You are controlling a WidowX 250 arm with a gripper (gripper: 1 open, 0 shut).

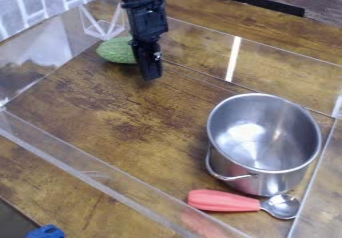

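Note:
The black gripper (150,70) reaches down from the top of the view to the wooden surface at the upper left, just in front and to the right of a green, bumpy object (112,52). It looks shut, with nothing visible between its fingers; the green object is partly hidden behind it. A steel pot (262,134) stands empty at the right. Below it lies a spoon (230,201) with a pink-red handle.
Clear plastic walls (127,182) border the work area. The middle of the wooden surface is bare. A small blue object (46,231) lies at the bottom left corner, outside the walls.

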